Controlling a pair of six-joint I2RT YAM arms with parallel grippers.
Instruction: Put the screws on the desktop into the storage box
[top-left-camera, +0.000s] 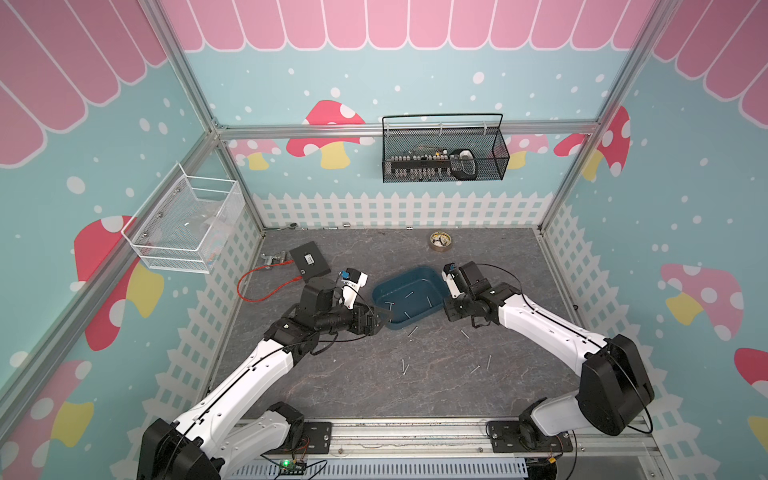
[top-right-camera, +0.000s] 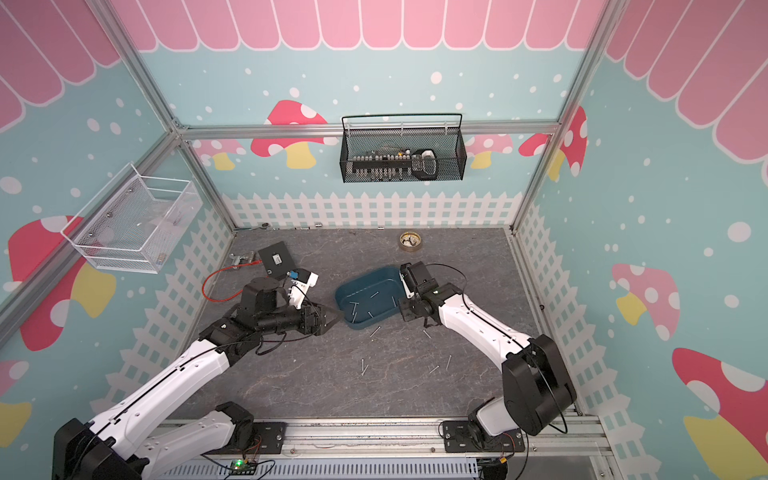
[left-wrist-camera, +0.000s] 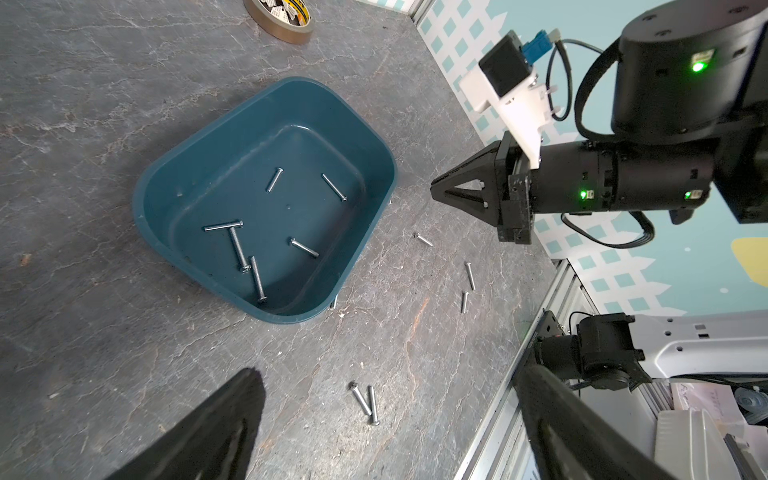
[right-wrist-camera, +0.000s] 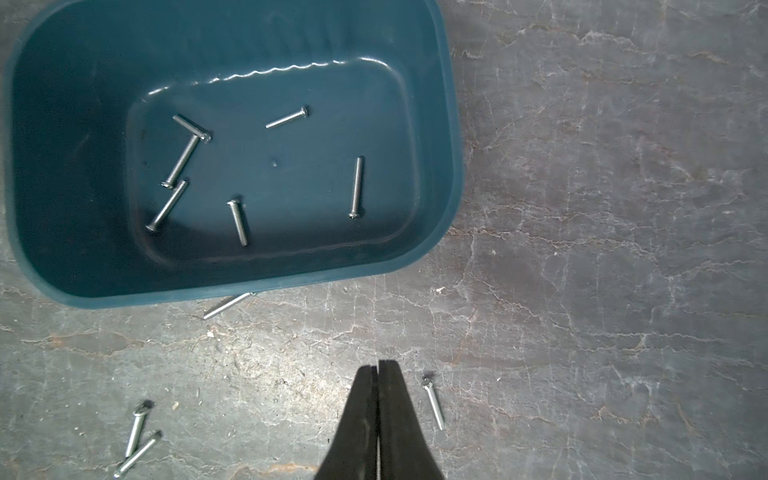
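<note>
A dark teal storage box (right-wrist-camera: 320, 240) lies mid-desk with several screws (right-wrist-camera: 357, 185) inside. More screws lie loose on the desktop: one (right-wrist-camera: 434, 404) near my right gripper, one (right-wrist-camera: 228, 305) beside the box's near wall, a pair (right-wrist-camera: 137, 432) nearer the front, and others (left-wrist-camera: 470, 276) to the right. My right gripper is above the desk at the box's right, shut, with nothing clearly visible between its fingertips. My left gripper (top-left-camera: 376, 318) hangs by the box's left side, open, its blurred fingers at the bottom edge of the left wrist view.
A tape roll (top-left-camera: 440, 240) lies at the back. A dark square object (top-left-camera: 309, 258) with a red cable sits back left. A white basket (top-left-camera: 184, 224) and a black basket (top-left-camera: 444, 152) hang on the walls. The front desktop is mostly clear apart from screws.
</note>
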